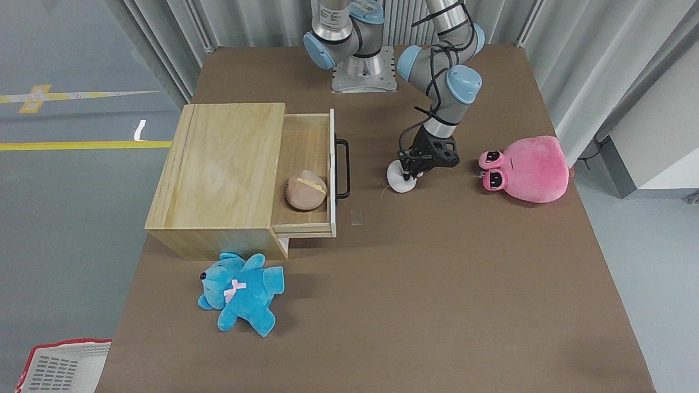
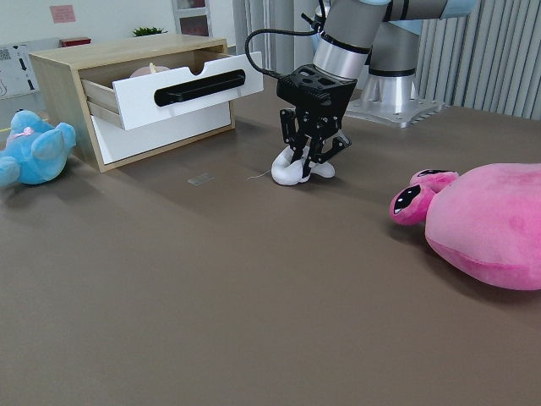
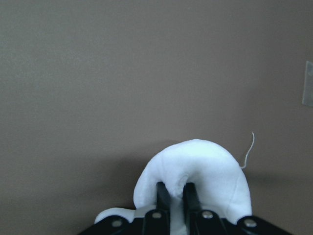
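My gripper is shut on a white soft plush (image 3: 210,166), pinching its fabric; in the left view the plush (image 2: 287,169) is down at tabletop level under the gripper (image 2: 308,152). In the front view the plush (image 1: 401,180) sits between the open drawer and the pink plush toy (image 1: 527,169). The wooden cabinet (image 1: 209,164) has its upper drawer pulled out, holding a round beige plush (image 1: 306,195). A blue bear (image 1: 242,295) lies in front of the cabinet.
The brown table (image 1: 426,314) is clear across the front right. My arm (image 1: 344,39) stands at the back. A basket (image 1: 62,367) is on the floor at lower left. The drawer's black handle (image 1: 345,169) juts toward the gripper.
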